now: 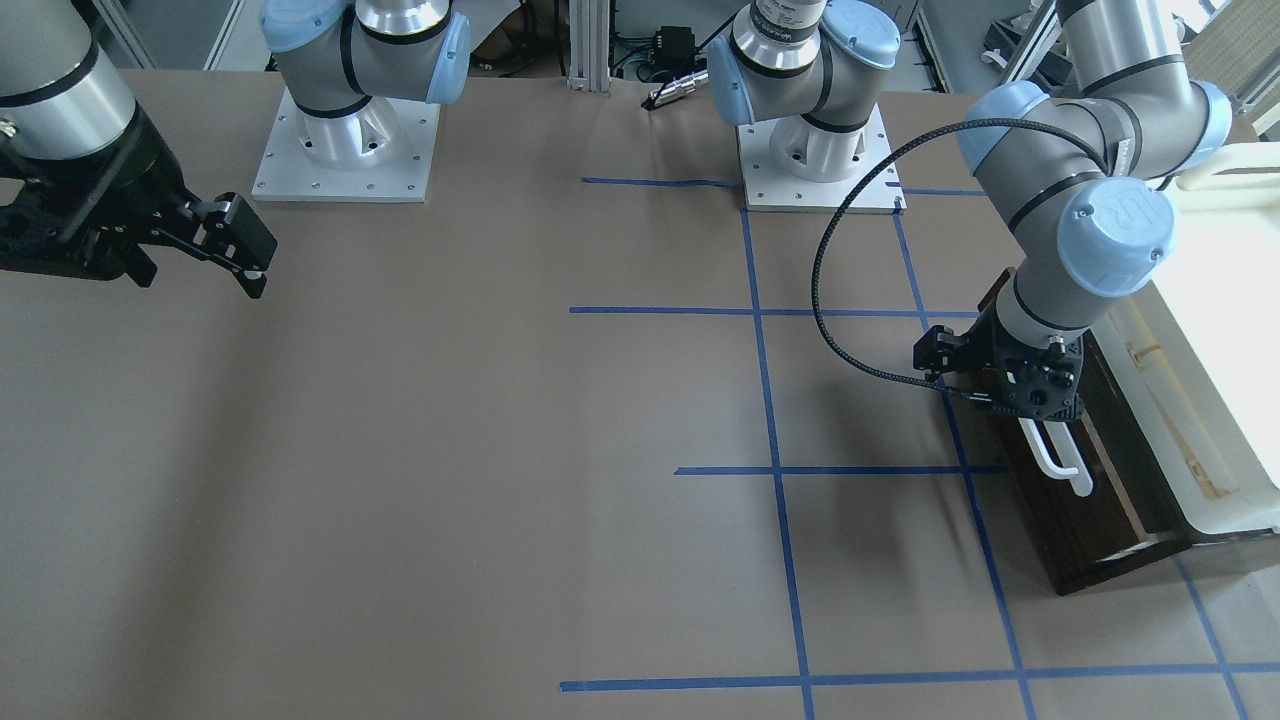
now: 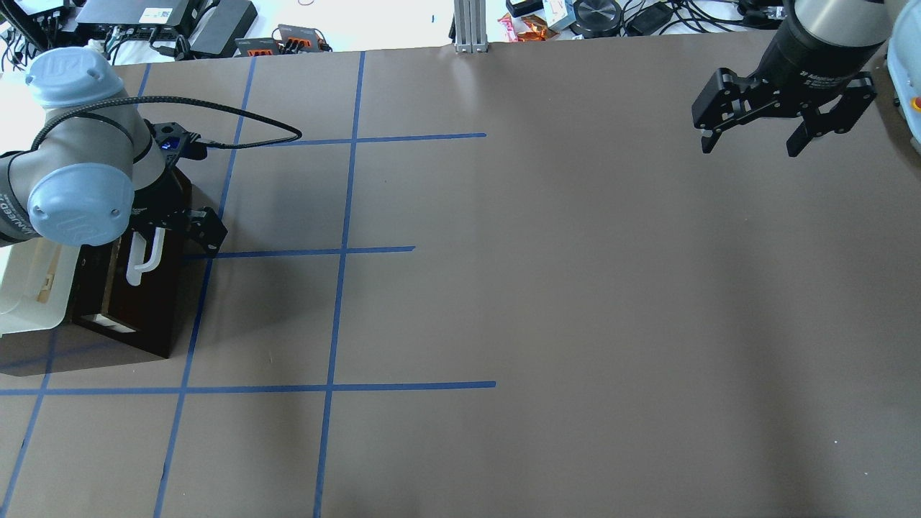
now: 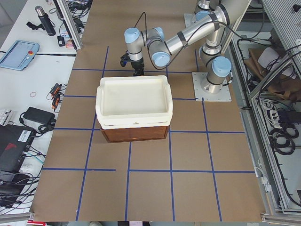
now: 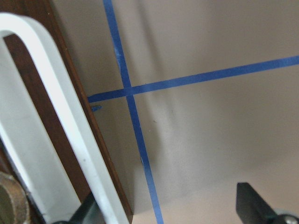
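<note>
A dark wooden box (image 1: pixel 1068 540) with a white cream lid or tray (image 3: pixel 134 101) on top stands on the taped floor. My gripper (image 1: pixel 996 372) is down at the box's side, by the white bar handle (image 1: pixel 1056 462). In the left wrist view the handle (image 4: pixel 70 112) runs down to the lower edge, where one dark fingertip (image 4: pixel 252 205) shows at right and another is largely behind the handle. The fingers look apart; whether the handle lies fully between them is unclear.
Other robot arms (image 1: pixel 816 132) stand at the back, another black gripper (image 2: pixel 781 108) at the far side. The floor left of the box is clear. A cable loops from my arm.
</note>
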